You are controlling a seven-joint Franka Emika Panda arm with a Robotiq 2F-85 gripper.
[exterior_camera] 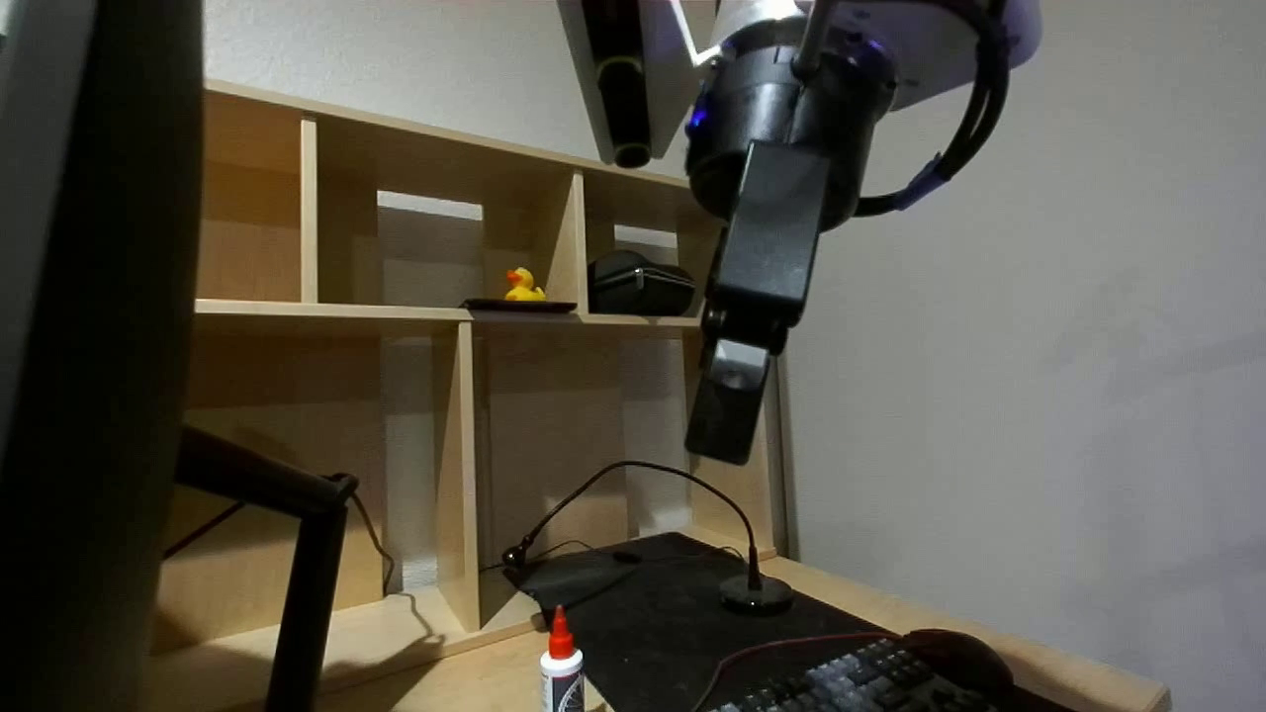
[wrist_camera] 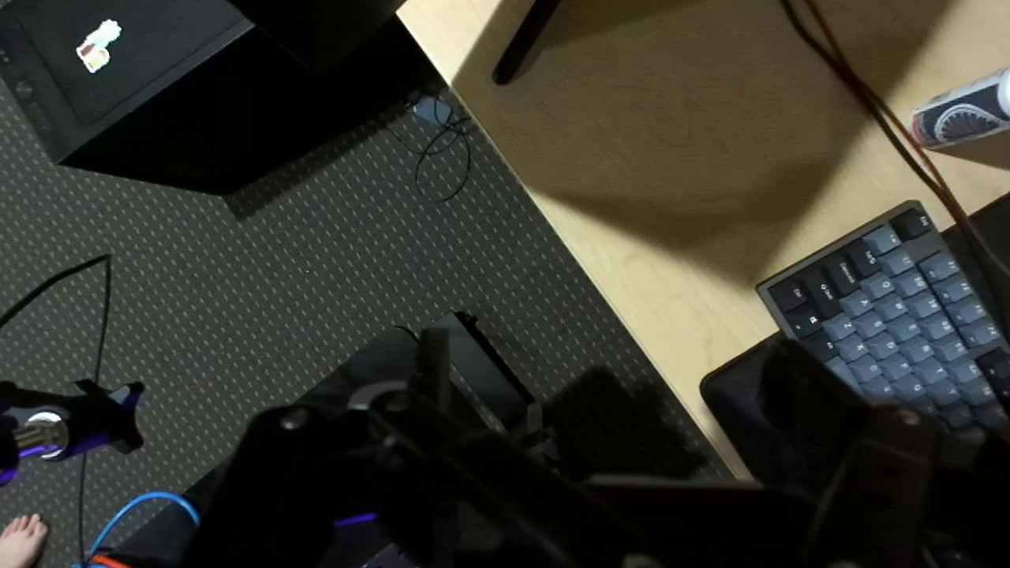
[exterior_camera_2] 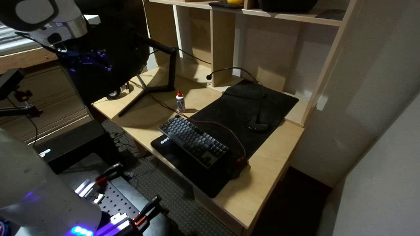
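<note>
In the wrist view my gripper is open, its two dark fingers standing wide apart. Carpet, the desk's edge and part of the black mat show through the gap. Exterior view 1 has the gripper [exterior_camera: 726, 409] side-on, pointing downward high above the desk and touching nothing. A white bottle with a red cap [exterior_camera: 561, 667] stands upright on the wood, beside the black desk mat [exterior_camera_2: 252, 104]. The same bottle [exterior_camera_2: 180, 103] is behind the keyboard [exterior_camera_2: 193, 139] in exterior view 2. In the wrist view the bottle [wrist_camera: 963, 112] is cut off at the right edge.
A gooseneck microphone [exterior_camera: 756, 593] stands on the mat. The wooden shelf [exterior_camera: 356, 311] holds a yellow duck [exterior_camera: 523, 286] and a black case [exterior_camera: 641, 285]. A monitor stand [exterior_camera_2: 172, 72] occupies the desk's left. The mouse [exterior_camera_2: 237, 168] lies near the front right.
</note>
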